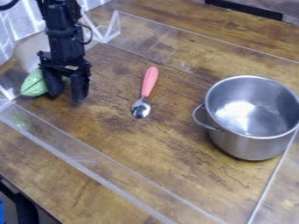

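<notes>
My black gripper (66, 80) is low over the left of the wooden table, right at a green object (33, 86) that lies partly behind its fingers. I cannot tell whether the fingers are open or shut on it. A spoon with a pink handle (149, 83) and a metal head lies in the middle. A large steel pot (250, 131) stands at the right.
Clear plastic strips or edges (128, 175) run along the near and left sides of the table (176, 184). The back and near middle of the table are free of objects.
</notes>
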